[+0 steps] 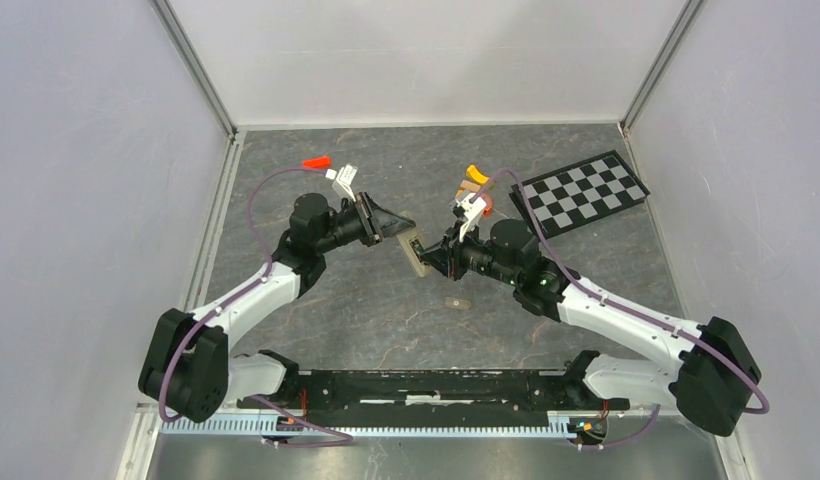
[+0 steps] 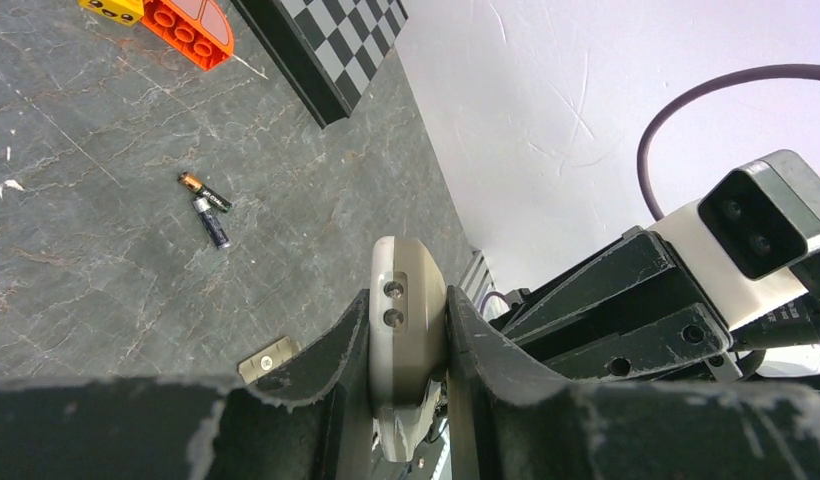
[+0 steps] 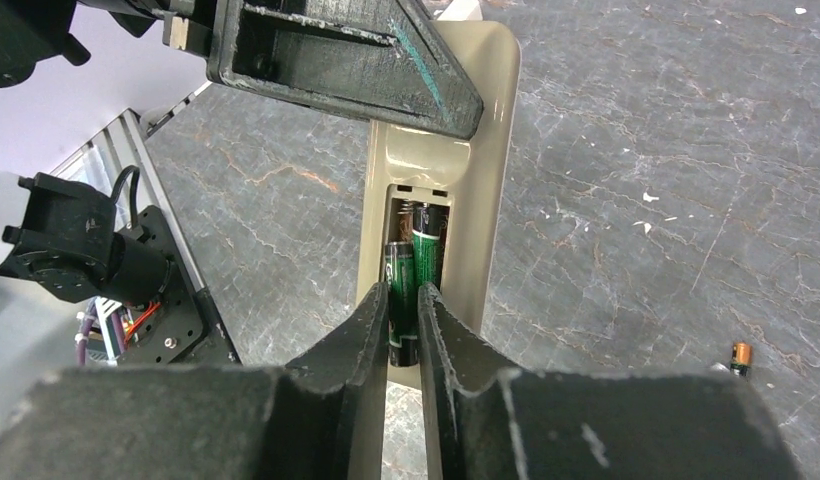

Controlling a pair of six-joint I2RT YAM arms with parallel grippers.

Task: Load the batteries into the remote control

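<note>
The beige remote control (image 1: 413,250) is held tilted above the table, its end clamped between the fingers of my left gripper. Its open battery compartment faces the right wrist camera, with a spring at the upper left. One green battery (image 3: 426,245) lies in the right side of the compartment. A second green battery (image 3: 400,268), on the left, stands lower and rests between the fingertips of my right gripper, which is shut on it. Whether its lower end is seated cannot be told. The battery cover (image 1: 458,303) lies on the table.
Two loose batteries, one copper-topped (image 2: 204,190) and one dark (image 2: 211,222), lie on the table. Toward the back are orange and yellow blocks (image 2: 191,30) and a checkerboard (image 1: 584,195). A red piece (image 1: 316,162) lies at the back left.
</note>
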